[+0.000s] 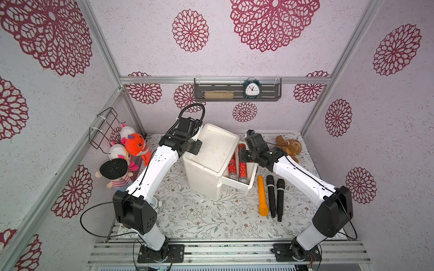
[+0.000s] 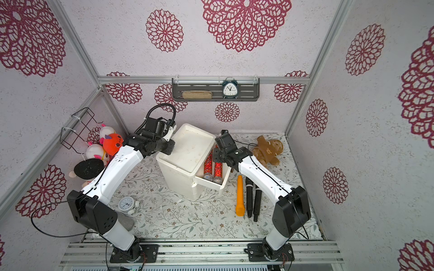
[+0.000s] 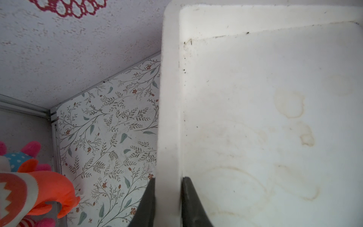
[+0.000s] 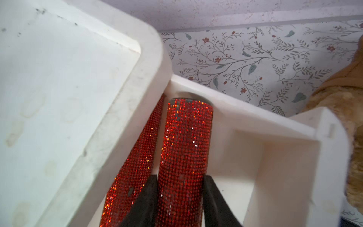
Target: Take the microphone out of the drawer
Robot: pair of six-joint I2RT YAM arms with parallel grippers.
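Two red glittery microphones lie side by side in the pulled-out white drawer. In the right wrist view, the right-hand microphone runs between the fingers of my right gripper, one close against each side. Whether they are pressing on it I cannot tell. The other microphone lies to its left, partly under the cabinet's top edge. Over at the cabinet's left side, my left gripper is shut on the raised rim of the white cabinet, one finger on each side.
An orange microphone and two black ones lie on the table right of the drawer. Behind them sits a brown plush bear. Soft toys fill the left side. The front middle of the table is clear.
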